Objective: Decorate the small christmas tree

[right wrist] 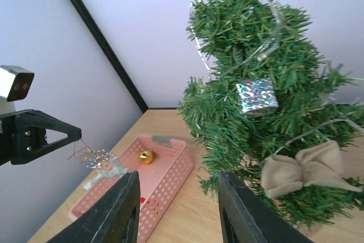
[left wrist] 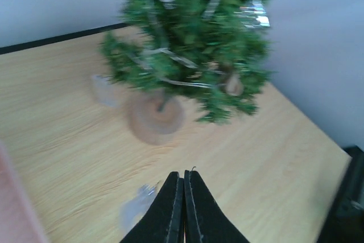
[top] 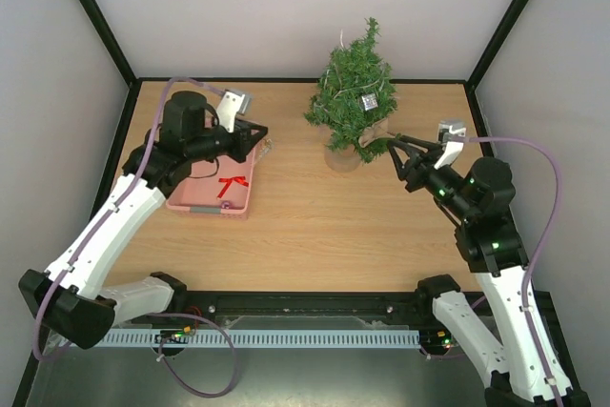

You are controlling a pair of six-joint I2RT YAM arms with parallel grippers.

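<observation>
The small tree [top: 353, 88] stands on a base [left wrist: 153, 120], with a silver cube [right wrist: 256, 96] and a burlap bow [right wrist: 301, 172] among its branches. My left gripper [top: 255, 134] is shut; from its tips hangs a glittery silver ornament on a thin gold loop [right wrist: 102, 163], beside the tree and over the basket's edge. My right gripper stands part open just before the tree's lower front branches, with nothing visible between its fingers.
A pink basket [top: 208, 202] on the left holds a red ribbon [top: 232, 181] and a gold bauble [right wrist: 146, 156]. The front middle of the table [top: 305, 245] is clear.
</observation>
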